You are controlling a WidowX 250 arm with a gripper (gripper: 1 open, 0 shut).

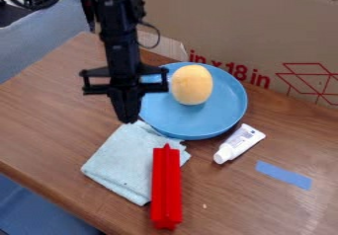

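My black gripper [128,113] hangs at the left edge of a blue plate [199,125], just above the upper part of a folded light-blue cloth [126,165]. It looks shut, with nothing visible between its fingers. A pale yellow round object [192,84] sits on the plate. A red long box [166,190] lies at the front over the cloth's right edge. A white tube [239,143] lies right of the plate.
A cardboard box [264,32] forms a wall behind the plate. A strip of blue tape [283,176] is on the wooden table [40,111], whose left part is clear. A grey padded edge runs along the upper left.
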